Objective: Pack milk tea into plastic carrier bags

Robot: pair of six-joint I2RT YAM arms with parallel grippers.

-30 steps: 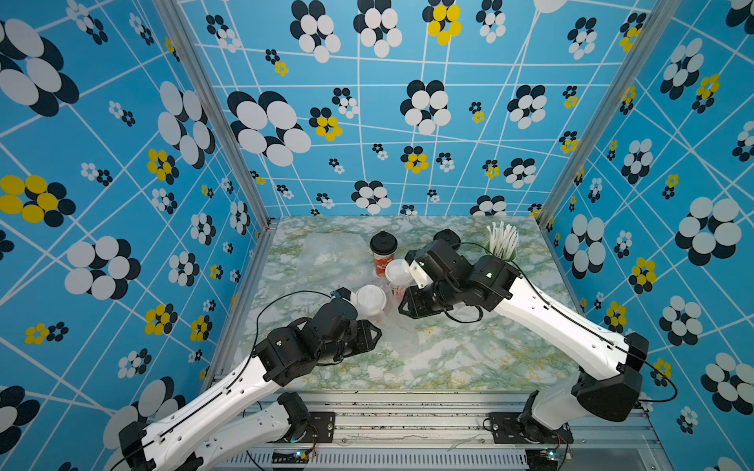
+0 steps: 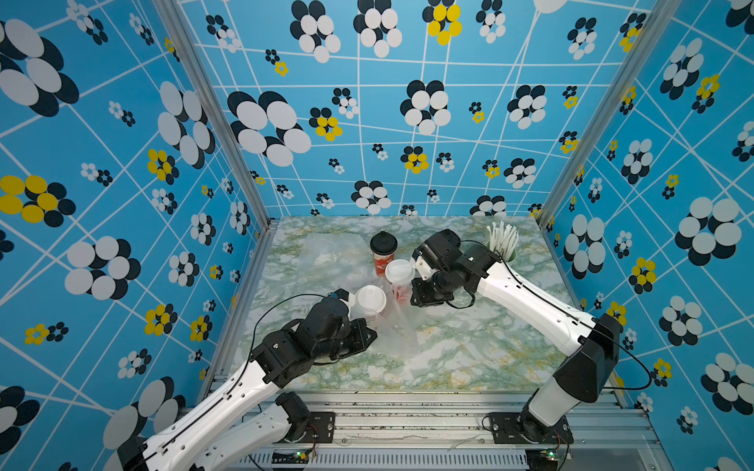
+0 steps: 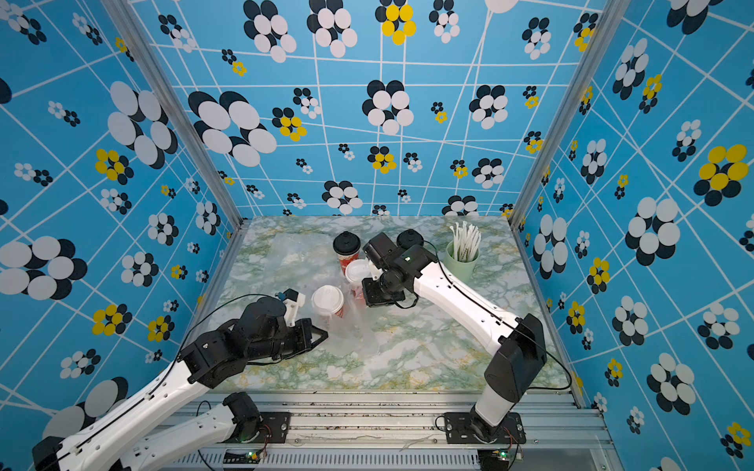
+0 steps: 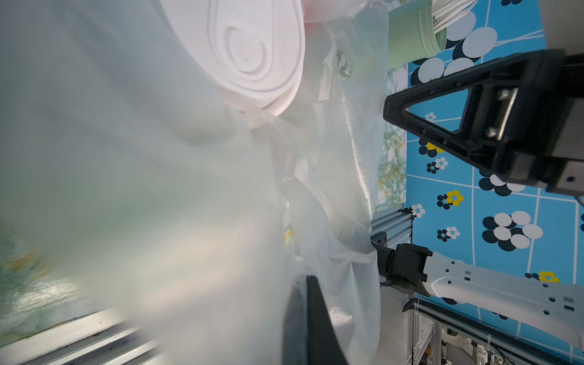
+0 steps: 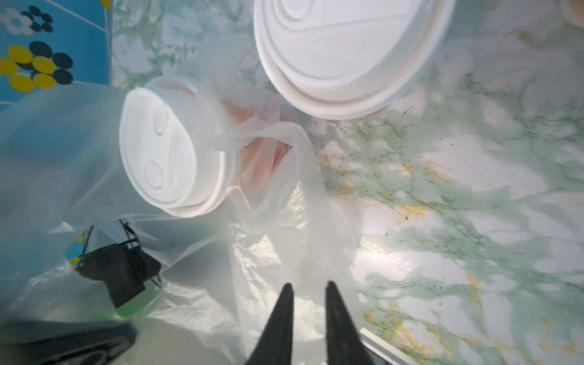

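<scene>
A cup with a white lid [image 2: 370, 298] stands mid-table with a translucent plastic bag [image 5: 273, 243] around it. Just behind it is a second white-lidded cup [image 2: 399, 271]; this cup's lid [image 5: 359, 48] lies outside the film in the right wrist view. At the bag's front left, my left gripper is shut amid the film; whether any is pinched cannot be told. My right gripper is open, a narrow gap between its fingers, with film behind their tips. From above it sits just right of the second cup.
A black-lidded red cup [image 2: 383, 251] stands behind the white-lidded ones. Behind the right arm are another black lid [image 3: 410, 238] and a green holder of straws [image 3: 461, 263]. Clear plastic [image 2: 322, 251] lies flat at back left. The front right tabletop [image 2: 479, 353] is free.
My right gripper has gone slightly away from the front, while its elbow swung left. The left gripper has shifted only a little. The cups have hardly moved.
</scene>
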